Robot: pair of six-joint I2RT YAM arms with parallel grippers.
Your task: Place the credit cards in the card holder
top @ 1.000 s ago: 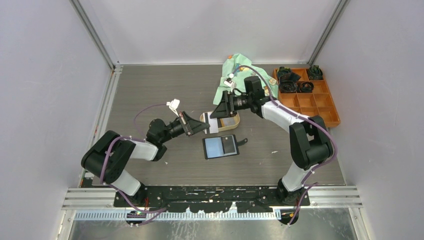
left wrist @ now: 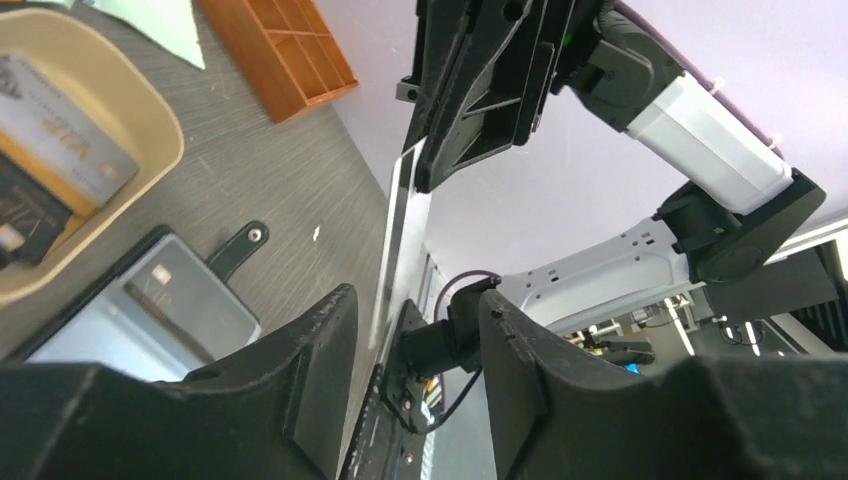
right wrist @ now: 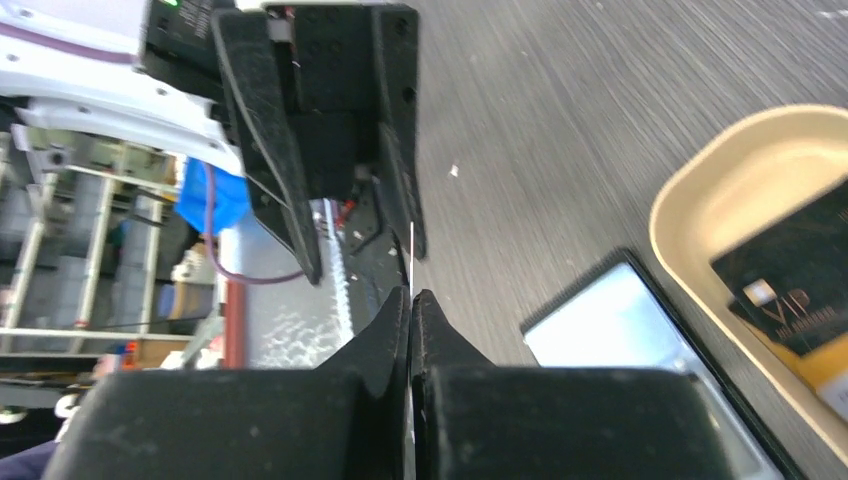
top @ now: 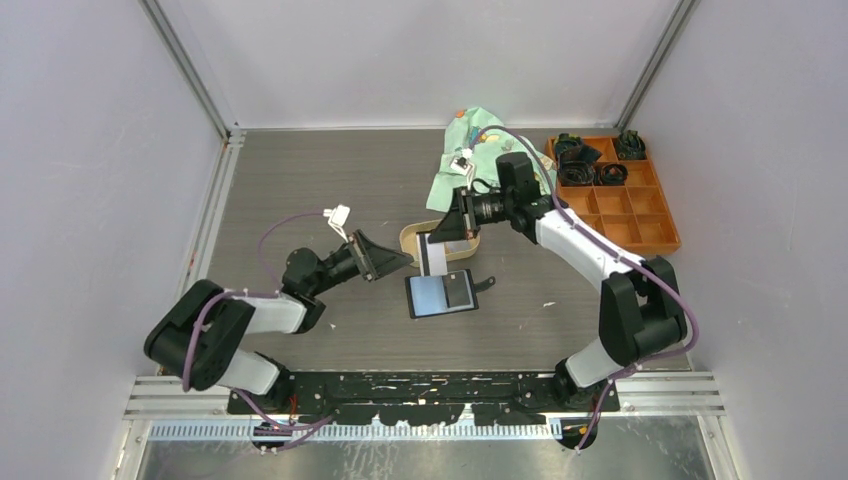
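Observation:
A white card with a dark stripe [top: 433, 260] hangs from my right gripper [top: 438, 238], which is shut on it. Seen from the right wrist, that card [right wrist: 411, 250] is a thin edge-on line rising between the closed fingertips. My left gripper [top: 408, 261] is left of the card, part open and empty; in its own wrist view the card [left wrist: 398, 255] appears beyond the gap between the fingers. Below the card in the top view, the card holder [top: 428, 293] lies opened flat on the table, its strap [left wrist: 240, 248] pointing right.
A beige tray [left wrist: 168, 135] just behind the holder contains more cards [left wrist: 80, 130]. Green patterned cloth [top: 450, 180] lies at the back, and an orange compartment box [top: 640, 232] with black cables stands at the back right. Table to the left and in front is clear.
My left gripper has let go of the card's edge and drawn back left. The right gripper has moved slightly right and toward the front, taking the card nearer the holder.

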